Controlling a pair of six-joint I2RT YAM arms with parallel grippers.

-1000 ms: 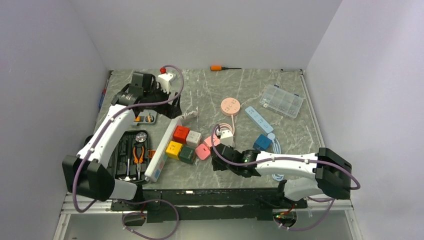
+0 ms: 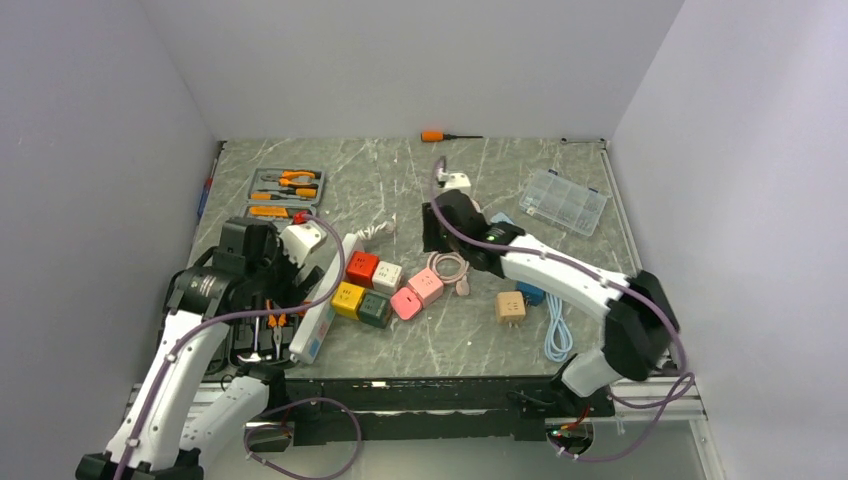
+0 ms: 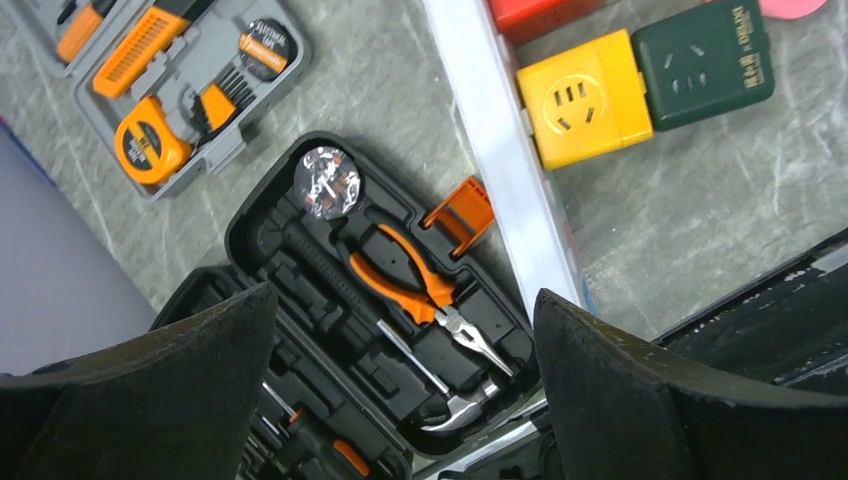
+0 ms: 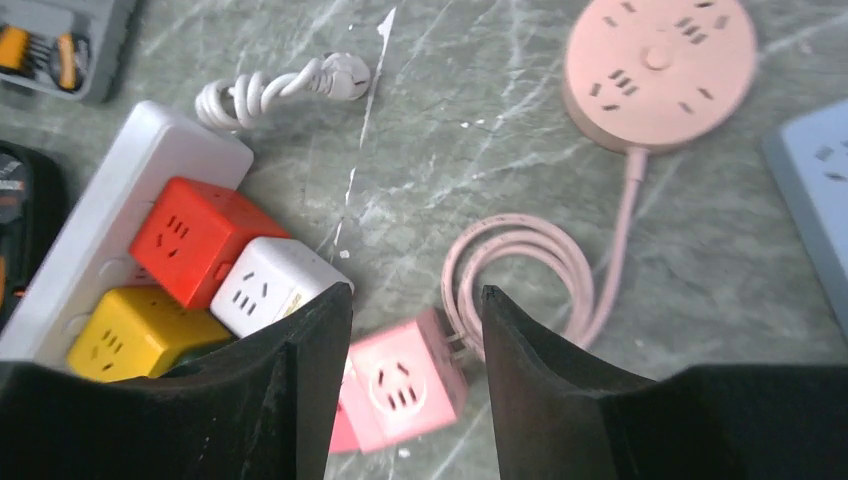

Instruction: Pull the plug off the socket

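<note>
A tan cube (image 2: 510, 308) with metal prongs lies loose on the right side of the table, clear of any socket. Sockets and adapters sit mid-table: red (image 2: 362, 267), white (image 2: 387, 276), yellow (image 2: 347, 299), dark green (image 2: 375, 309) and two pink ones (image 2: 425, 286). My right gripper is above the table beyond the pink cube, its fingers apart with nothing between them. Over the black toolbox, my left gripper is open and empty. A long white power strip (image 3: 500, 150) runs beside its right finger.
A black toolbox (image 3: 240, 240) lies under the left arm. The round pink socket (image 4: 620, 110) has a coiled cord. At the right are a blue cube (image 2: 530, 293), a blue cord (image 2: 557, 335) and a clear organizer (image 2: 563, 200). The far middle is free except for an orange screwdriver.
The right arm went farther away from the pink cubes; the tan cube now shows at the right. The left arm drew nearer the front, over the toolbox.
</note>
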